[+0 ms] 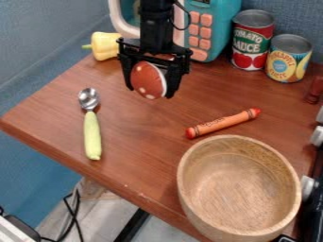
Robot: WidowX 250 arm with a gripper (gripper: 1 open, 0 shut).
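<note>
The black gripper (pixel 150 76) hangs over the back middle of the wooden table, shut on a red egg-shaped object (pixel 149 81) with pale spots. Below and to the right, a red crayon (pixel 222 124) lies on the table. The wooden bowl (pixel 239 194) stands at the front right. An ice cream scoop (pixel 93 134) with a pale green handle lies at the left.
A tomato can (pixel 250 43) and a second can (pixel 288 60) stand at the back right, beside a teal toy (pixel 207 28). A yellow object (pixel 104 45) sits at the back left. The table's middle is clear.
</note>
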